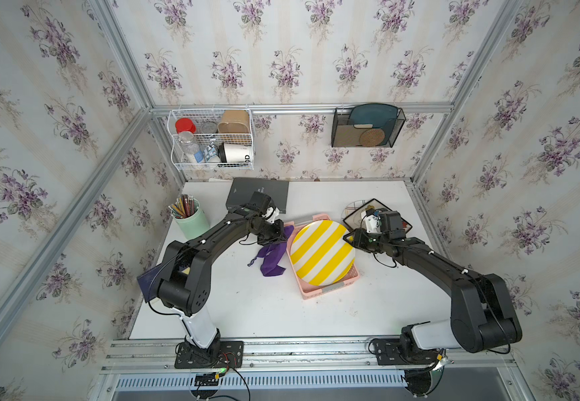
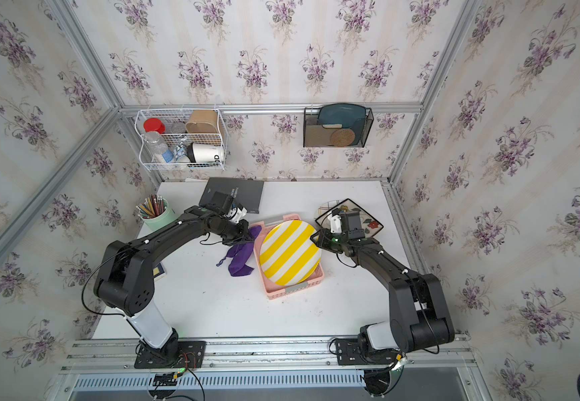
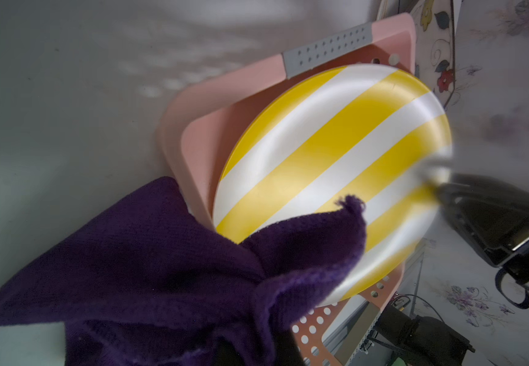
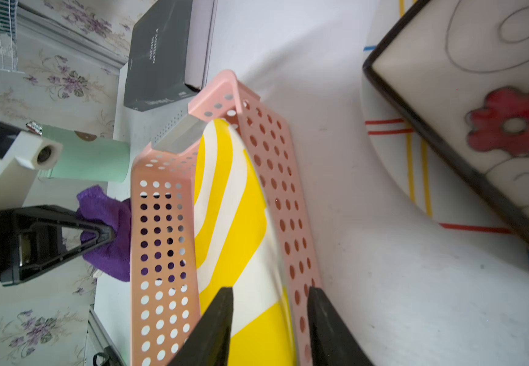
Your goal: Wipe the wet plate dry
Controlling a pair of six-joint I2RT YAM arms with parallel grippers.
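A yellow-and-white striped plate point(image 1: 320, 254) lies in a pink basket point(image 1: 326, 290) at the table's middle. My left gripper point(image 1: 280, 237) is shut on a purple cloth point(image 3: 124, 262), which hangs beside the basket's left side and partly over the plate in the left wrist view. At the plate's upper right edge is my right gripper point(image 1: 348, 238); in the right wrist view its two fingers stand apart either side of the plate's raised rim point(image 4: 264, 225), not visibly closed on it. I cannot tell whether the plate is wet.
A floral square tray on a round plate point(image 4: 398, 158) lies to the right of the basket, toward the back. A dark box point(image 1: 243, 190) and a green utensil holder point(image 1: 193, 224) stand back left. Wall racks hang above. The front of the table is fairly clear.
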